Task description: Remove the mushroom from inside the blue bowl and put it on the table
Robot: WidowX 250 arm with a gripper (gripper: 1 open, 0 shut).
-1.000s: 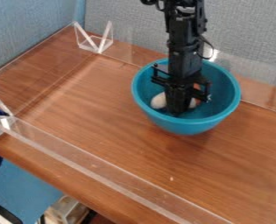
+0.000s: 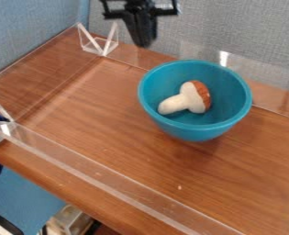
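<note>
The teal-blue bowl [image 2: 194,132] stands on the right half of the wooden table. Inside it lies the mushroom [image 2: 184,100] on its side, its pale stem to the left and its orange-brown cap to the right. My black gripper [image 2: 141,42] hangs blurred near the top edge, above and left of the bowl and apart from the mushroom. No object shows at its fingertips, and whether the fingers are parted cannot be made out.
Clear wooden table [image 2: 104,119] spreads to the left of the bowl and in front of it. A clear acrylic bracket [image 2: 99,39] stands at the back left. Transparent low walls run along the table's edges.
The gripper was down in the bowl at the mushroom; it has risen out and swung up and left. The mushroom is still in the bowl, now fully uncovered.
</note>
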